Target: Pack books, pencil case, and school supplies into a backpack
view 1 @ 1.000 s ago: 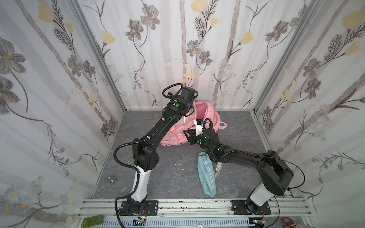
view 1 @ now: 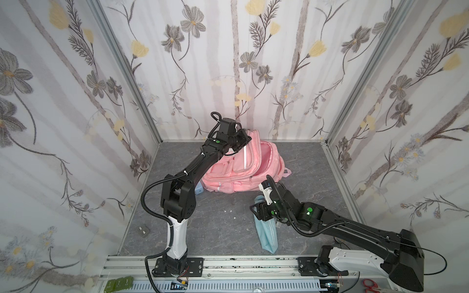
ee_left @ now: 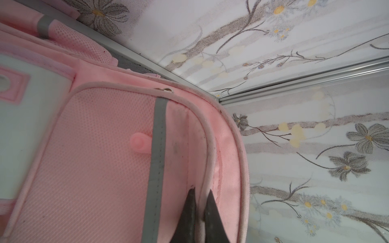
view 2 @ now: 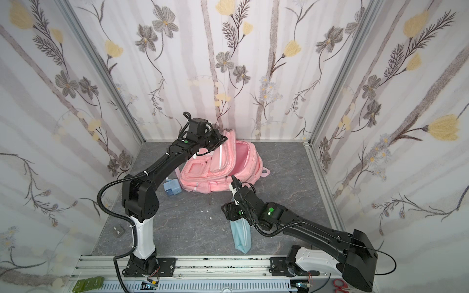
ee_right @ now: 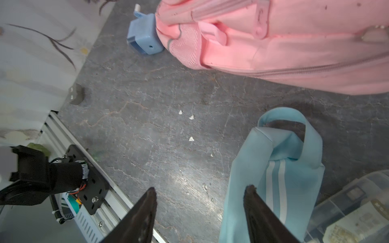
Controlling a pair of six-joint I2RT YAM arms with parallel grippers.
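Observation:
The pink backpack [view 1: 234,171] lies at the back, its opening [view 2: 240,166] gaping on the right side. My left gripper is shut on the piped edge of the backpack's front flap; the piping [ee_left: 210,162] runs between its fingers. A light-blue pencil case [view 1: 266,232] with a loop handle [ee_right: 310,141] lies on the floor in front of the backpack. My right gripper is part open over the case's far end, nothing between its fingers. In the right wrist view the case runs under the right-hand finger [ee_right: 259,214].
A clear case [ee_right: 356,206] lies right of the pencil case. A small blue box [view 2: 172,186] sits by the backpack's left corner, and a small grey block [view 1: 143,230] lies far left. Grey floor [view 1: 219,234] left of the pencil case is mostly clear.
The right gripper has come away from the backpack, forward and over the pencil case's end. The left gripper has shifted down with the flap, and the backpack's opening shows narrower.

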